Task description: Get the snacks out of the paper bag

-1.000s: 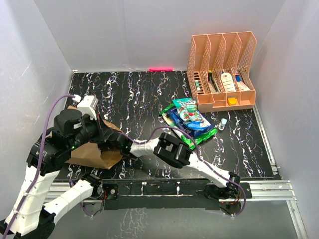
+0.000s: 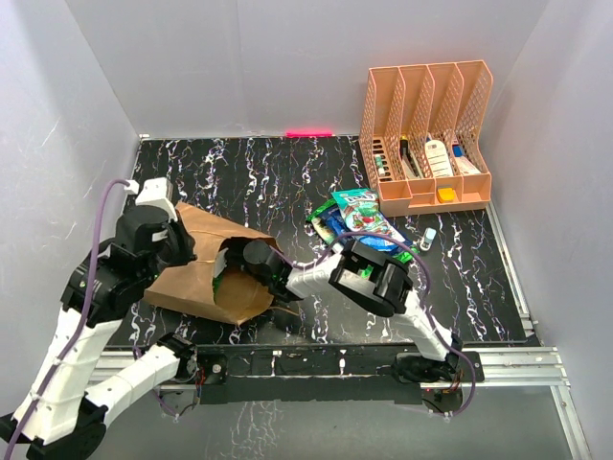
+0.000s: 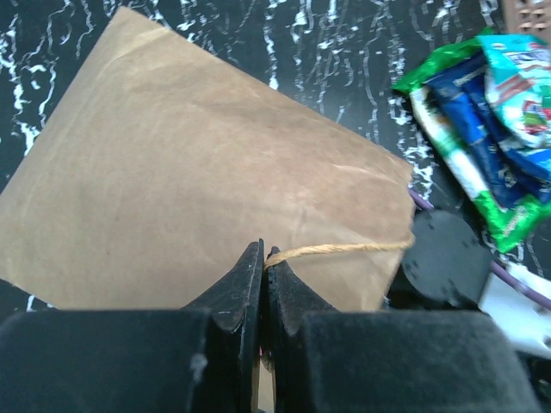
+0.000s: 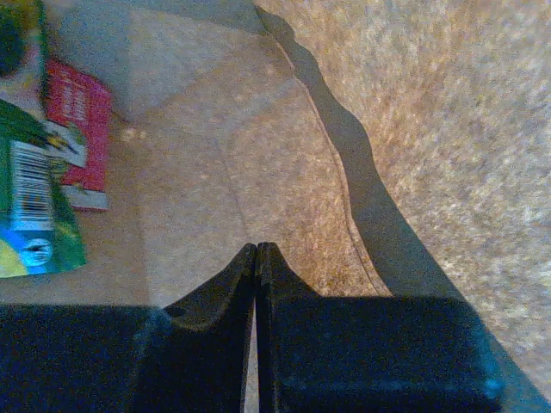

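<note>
A brown paper bag [image 2: 201, 287] lies on its side at the left of the counter, its mouth facing right. My left gripper is shut above it, with the bag's twisted handle at its fingertips. My right gripper reaches into the bag's mouth, shut; what is between its fingers cannot be seen. Inside the bag, a green packet [image 4: 30, 206] and a red packet [image 4: 76, 129] lie at the left of the right wrist view. A pile of snack packets [image 2: 364, 220] rests on the counter right of the bag.
A pink divided organizer [image 2: 426, 134] with small items stands at the back right. A small white bottle [image 2: 427, 240] is beside the pile. The counter's back middle [image 2: 259, 182] is clear. Grey walls enclose three sides.
The left arm has shifted slightly since about a second ago. The right arm has moved a little. The bag has shifted, and its opening shows more.
</note>
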